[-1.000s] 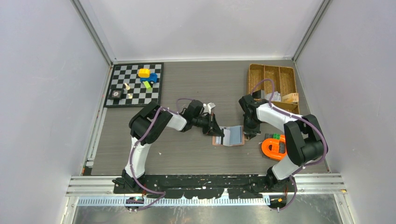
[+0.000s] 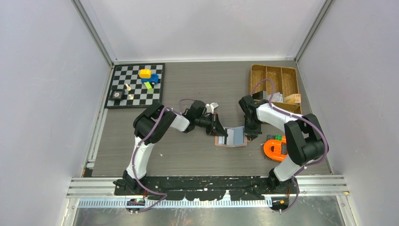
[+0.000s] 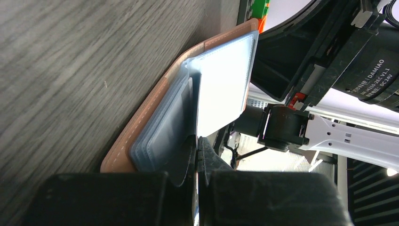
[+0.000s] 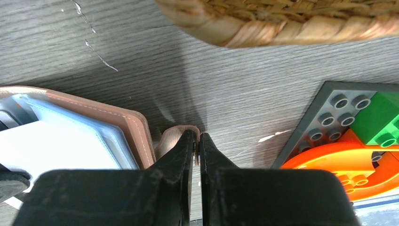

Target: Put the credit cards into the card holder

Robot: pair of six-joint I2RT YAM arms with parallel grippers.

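The open card holder lies on the table between both arms, with a tan cover and pale blue clear sleeves. One sleeve page stands raised, its near edge running down between the fingertips of my left gripper, which is shut on it. On the holder's right side, my right gripper is shut on a small tan strap. Inside the raised page a bright white area shows; whether it is a card or glare, I cannot tell. White card-like pieces lie in the basket, partly covered by the right arm's cable.
The woven basket stands behind the right arm. Orange, green and grey toy bricks sit right of the holder. A chessboard with toys is at far left. The table's back middle is bare.
My left arm has shifted slightly to the right, and the card holder has edged a little the same way. The right gripper has moved very slightly left.
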